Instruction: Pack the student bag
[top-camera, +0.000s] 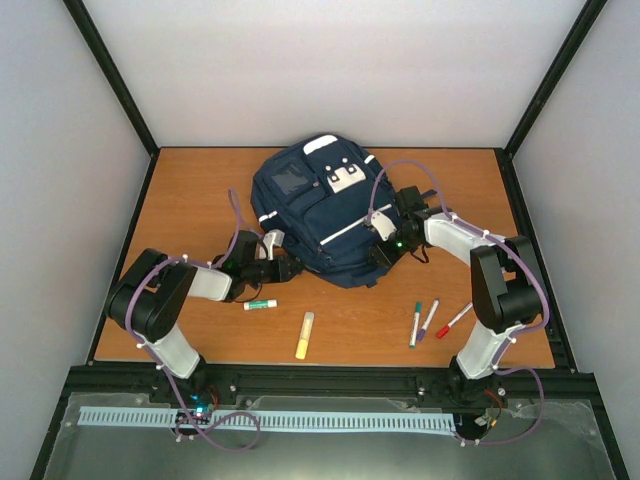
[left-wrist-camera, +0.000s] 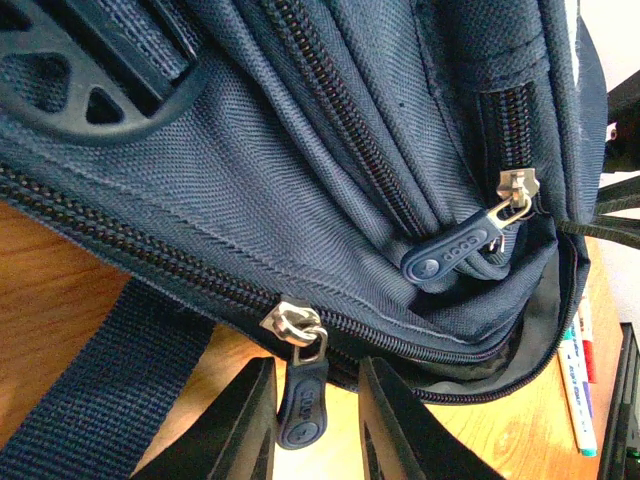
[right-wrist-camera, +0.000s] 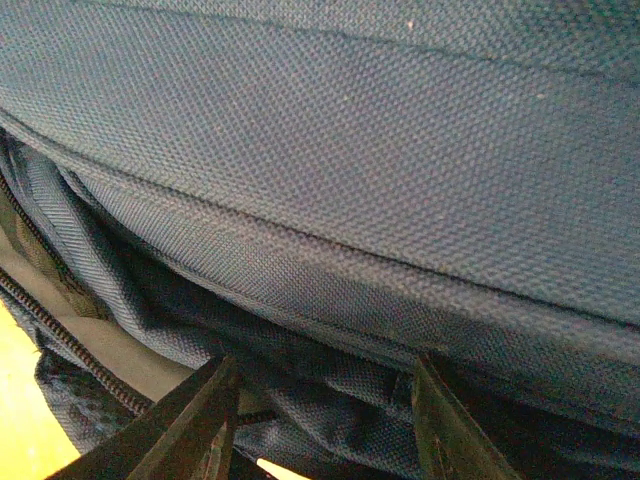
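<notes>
A navy student bag (top-camera: 330, 205) lies on the table, its lower end toward me. At its lower left side is my left gripper (top-camera: 296, 266). In the left wrist view a zipper pull (left-wrist-camera: 303, 405) hangs beside the fingers (left-wrist-camera: 246, 420) of that gripper, which stand part open; whether they touch it I cannot tell. My right gripper (top-camera: 376, 256) is at the bag's lower right side. Its fingers (right-wrist-camera: 195, 425) are spread apart against dark fabric folds (right-wrist-camera: 310, 370), and the view does not settle whether cloth is caught between them. A second zipper pull (left-wrist-camera: 455, 248) lies on the bag's edge.
In front of the bag lie a green-and-white glue stick (top-camera: 260, 304), a yellow tube (top-camera: 305, 335), and green (top-camera: 416, 325), purple (top-camera: 428, 320) and red (top-camera: 454, 320) markers. Bare tabletop (top-camera: 360, 325) shows between the tube and the markers.
</notes>
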